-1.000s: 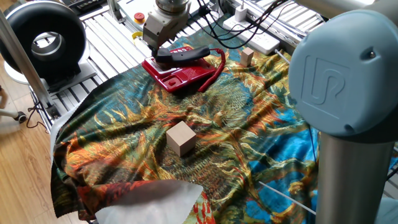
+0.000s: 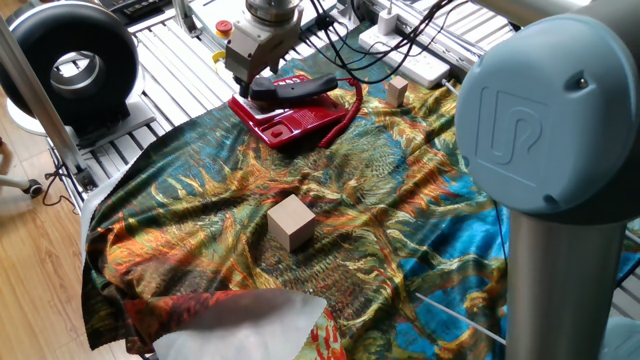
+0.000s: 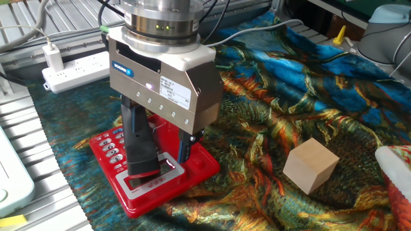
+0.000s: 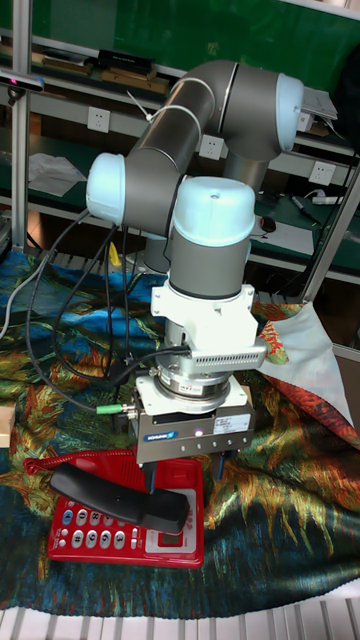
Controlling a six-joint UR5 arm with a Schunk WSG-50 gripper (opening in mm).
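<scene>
A red desk phone (image 3: 200,168) lies on the patterned cloth, its black handset (image 3: 140,151) resting across it. The gripper (image 3: 159,153) hangs low over the phone, pointing down, with its two fingers well apart. One finger (image 3: 184,149) stands clear of the handset on the display side. The other is partly hidden behind the handset, and whether they touch is unclear. No object shows gripped between them. In exterior view 3, the handset (image 4: 101,493) slants across the phone's keypad side, and the gripper (image 4: 183,482) is just behind its right end.
One wooden cube (image 2: 291,222) sits mid-cloth, and another (image 2: 397,92) lies near the white power strip (image 2: 420,62). The phone's coiled red cord (image 2: 350,108) loops beside it. Black cables hang by the arm. Open cloth (image 2: 200,190) surrounds the nearer cube.
The gripper has come down slightly and shifted a little left in exterior view 1. The arm's blue joint cap moved slightly left. Phone, handset and cubes look unmoved.
</scene>
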